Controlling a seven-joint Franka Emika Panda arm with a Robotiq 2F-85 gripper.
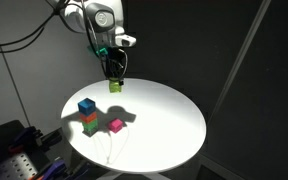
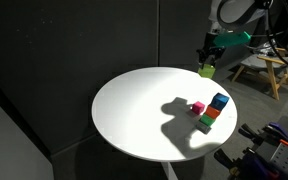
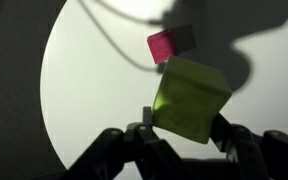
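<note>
My gripper (image 1: 114, 79) is shut on a yellow-green cube (image 1: 115, 87), holding it in the air above the white round table. In the wrist view the cube (image 3: 191, 98) sits tilted between the dark fingers and hides part of the table. A stack stands at the table's near left in exterior view 1: a blue block (image 1: 86, 105) on top, a red-orange block (image 1: 89, 117) and a green block in the middle, a grey block at the bottom. Apart from the stack lies a pink block (image 1: 115, 126), also visible in exterior view 2 (image 2: 198, 107).
Most of the white table (image 1: 164, 120) is bare, with wide free room on the side away from the stack. A thin cable shadow crosses the tabletop near the pink block. A wooden stool (image 2: 267, 72) stands on the floor behind.
</note>
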